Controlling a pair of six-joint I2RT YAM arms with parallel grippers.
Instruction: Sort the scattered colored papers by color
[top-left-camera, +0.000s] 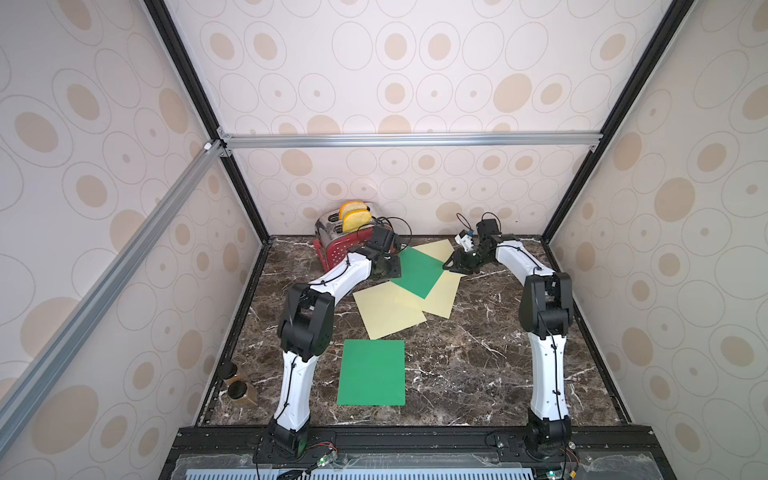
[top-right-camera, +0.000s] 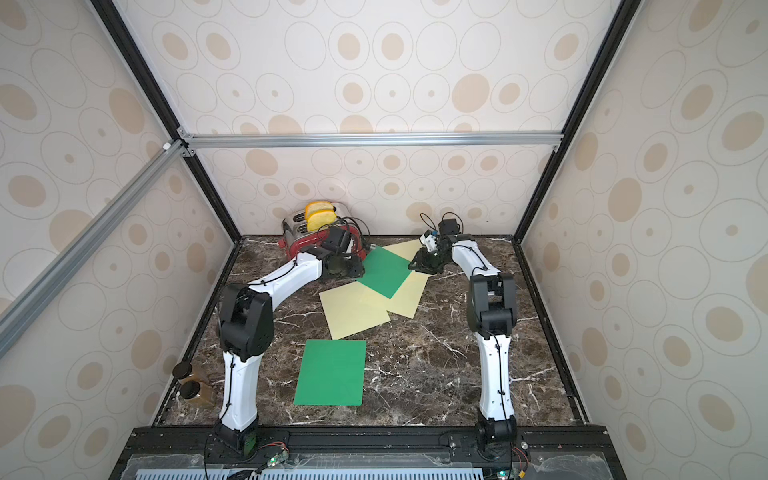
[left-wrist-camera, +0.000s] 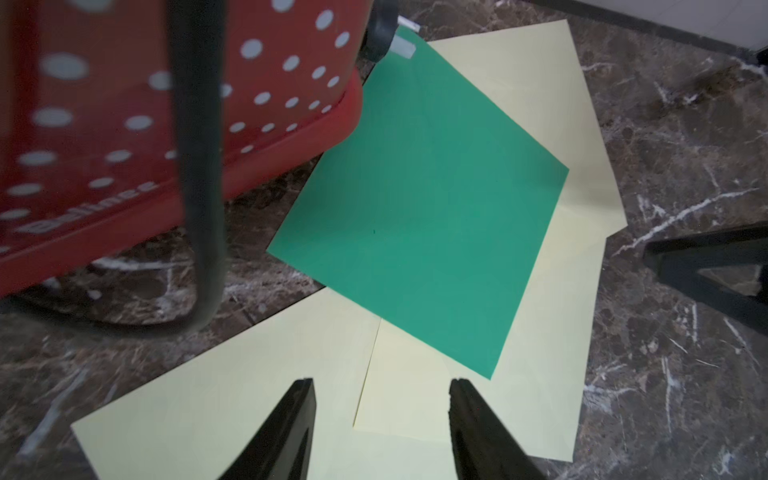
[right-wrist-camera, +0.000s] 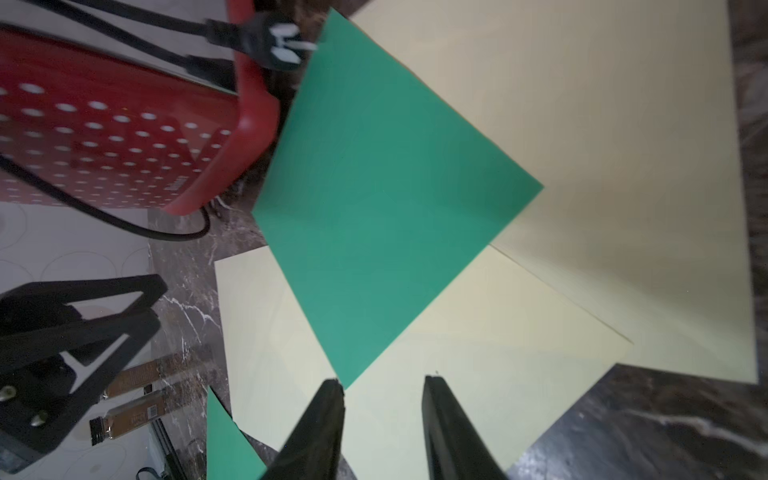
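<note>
One green paper (top-left-camera: 419, 273) lies at the back, turned at an angle on top of cream papers. Of these, one cream sheet (top-left-camera: 387, 313) is at the front left of the cluster, and more cream paper (top-left-camera: 442, 299) shows under the green on the right. A second green paper (top-left-camera: 371, 373) lies flat and alone nearer the front. My left gripper hangs over the cluster's left side, part open with bare space between its fingers. Above its right side is my right gripper, also part open and empty. Both stay apart from the papers.
A red dotted toaster (left-wrist-camera: 240, 120) with yellow bread-like pieces (top-left-camera: 354, 217) stands at the back left, close to the green paper's edge. Its black cable and plug (right-wrist-camera: 272, 38) reach that sheet's corner. Brown jars (top-left-camera: 238, 389) stand front left. The front right table (top-left-camera: 472, 368) is clear.
</note>
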